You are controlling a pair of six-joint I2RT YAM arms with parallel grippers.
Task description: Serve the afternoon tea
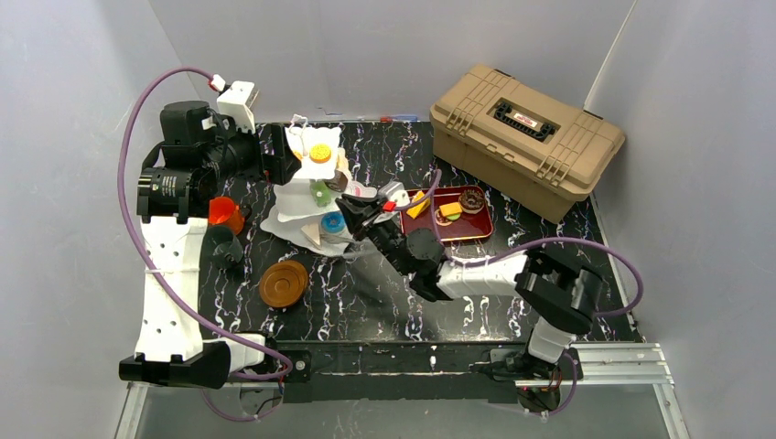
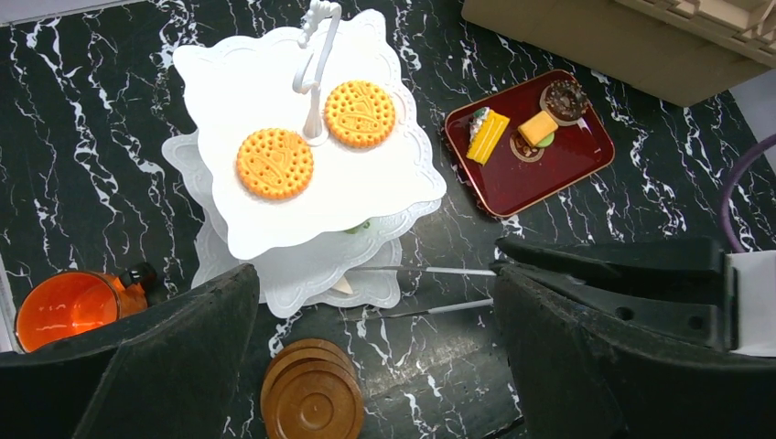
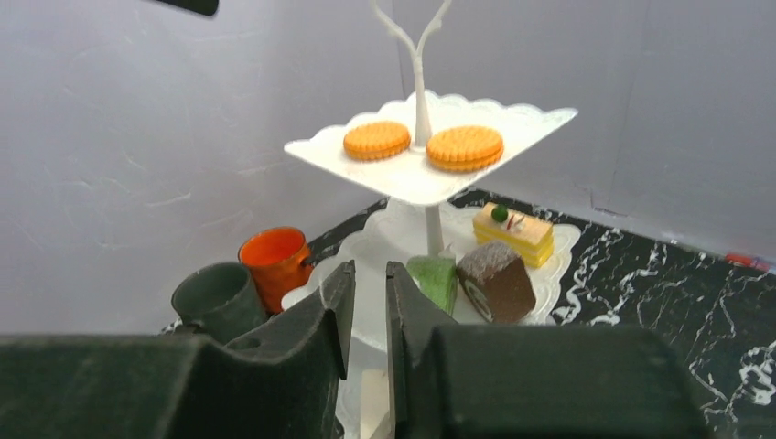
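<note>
A white tiered stand (image 2: 229, 183) holds two orange biscuits (image 2: 360, 112) on its top plate; a layered cake (image 3: 522, 238), chocolate roll (image 3: 497, 285) and green piece (image 3: 430, 274) rest on the middle. A pale piece (image 3: 372, 402) is on the lowest plate, with a blue ringed item (image 1: 333, 222) in the top view. My left gripper (image 1: 279, 155) hangs open at the stand's left. My right gripper (image 1: 346, 206) is at the stand's front right, its fingertips close together in the right wrist view; whether anything is between them is unclear.
A red tray (image 2: 472, 187) with several sweets lies right of the stand, before a tan case (image 1: 522, 137). Orange (image 2: 64, 311) and dark green mugs (image 1: 225, 247) stand left. Brown coasters (image 2: 312, 402) lie in front. The table's front right is clear.
</note>
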